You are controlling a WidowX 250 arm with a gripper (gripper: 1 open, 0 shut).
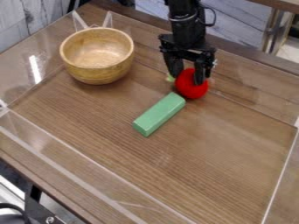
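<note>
My black gripper (188,65) reaches down from the top centre over a red round object (191,86), its fingers at the object's upper part. Whether they hold it is hard to tell. A green rectangular block (159,115) lies just below and left of the red object on the wooden table (140,175). A small pale yellowish bit shows at the left of the red object, partly hidden.
A large tan bowl (97,53) sits at the upper left. The lower and right parts of the table are clear. The table's back edge runs along the upper right.
</note>
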